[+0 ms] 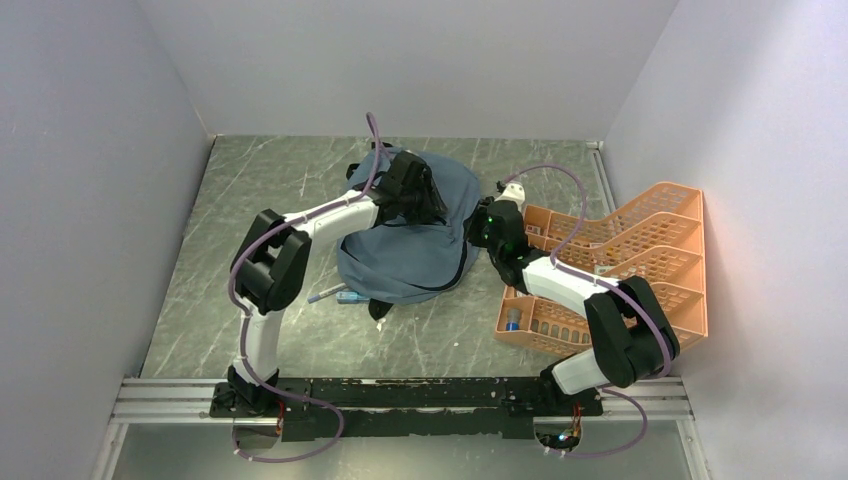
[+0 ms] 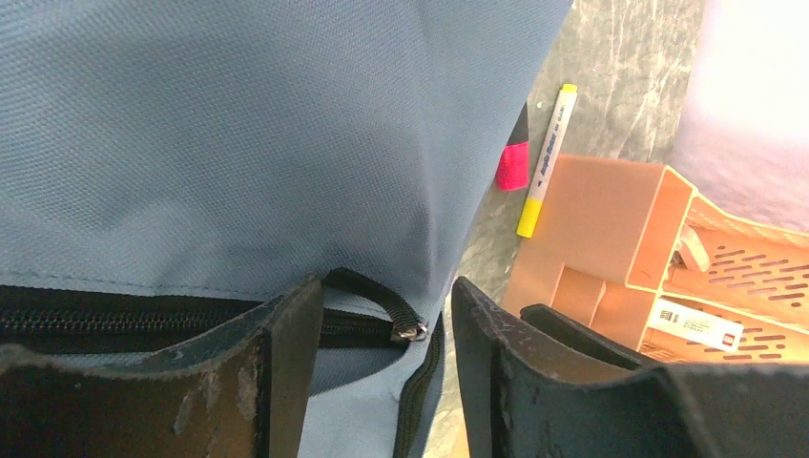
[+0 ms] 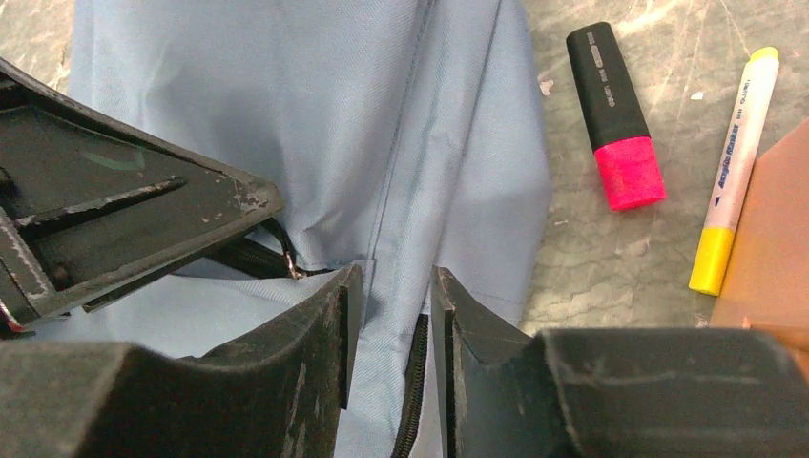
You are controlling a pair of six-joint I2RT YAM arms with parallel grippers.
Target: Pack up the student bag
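The blue-grey bag [image 1: 405, 270] lies flat on the grey marbled table, its black zipper [image 2: 162, 318] running across it. A black zipper pull [image 2: 377, 301] with a metal end shows between the fingers of my left gripper, which stands open close over the cloth. My right gripper is partly open above the bag's right edge, a narrow gap between its fingers and nothing held there. Below that gap runs a second black zipper [image 3: 412, 391]. One dark finger of the left gripper reaches in from the left of the right wrist view.
An orange organizer [image 1: 655, 265] stands on the right under the right arm. Between bag and organizer lie a black marker with a pink cap [image 3: 615, 114] and a yellow-ended highlighter [image 3: 735, 172]. A blue item [image 1: 350, 297] pokes out by the bag's lower left edge. Table front is clear.
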